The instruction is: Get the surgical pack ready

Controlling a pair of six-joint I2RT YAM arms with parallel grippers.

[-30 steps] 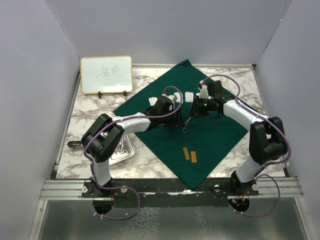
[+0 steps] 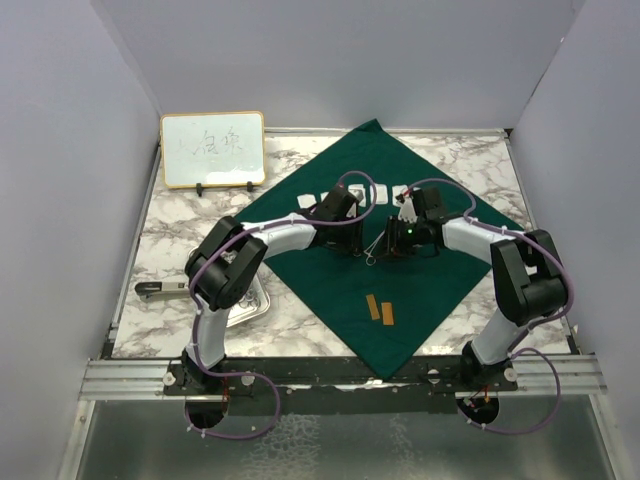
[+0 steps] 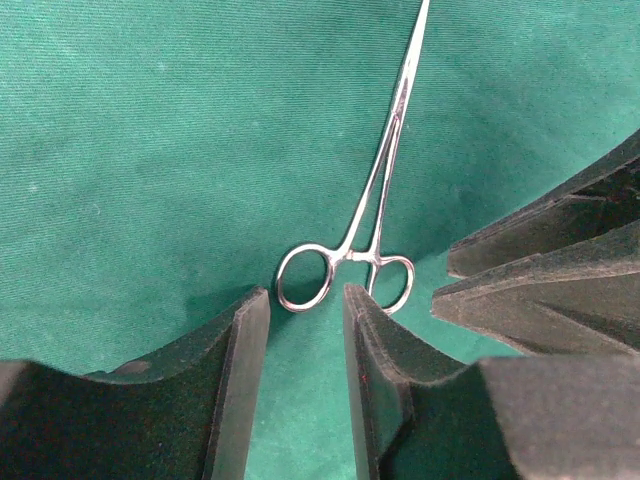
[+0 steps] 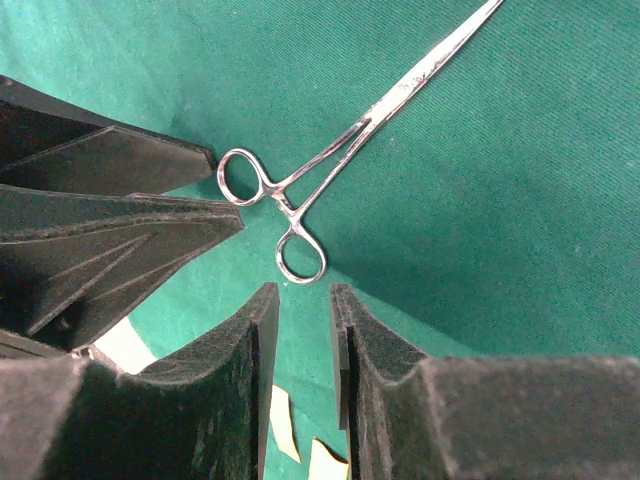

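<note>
Steel locking forceps point(image 2: 372, 252) lie on the green cloth point(image 2: 340, 300) between both grippers; both ring handles show in each wrist view. My left gripper is over the ring end, its fingertips just apart at the near ring, nothing visibly held. My right gripper hovers just short of the lower ring, fingers part open with nothing between them. The other gripper's dark fingertips appear at the side of each wrist view, close to the forceps' rings.
White squares point(image 2: 380, 194) line the back of the cloth; two orange strips point(image 2: 387, 312) lie nearer the front. A metal tray point(image 2: 250, 310) sits at left, with a whiteboard point(image 2: 214, 150) behind. The cloth's front part is mostly clear.
Over the last second my right gripper has come forward and down toward the forceps' rings, and my left arm has shifted slightly. The forceps look unmoved.
</note>
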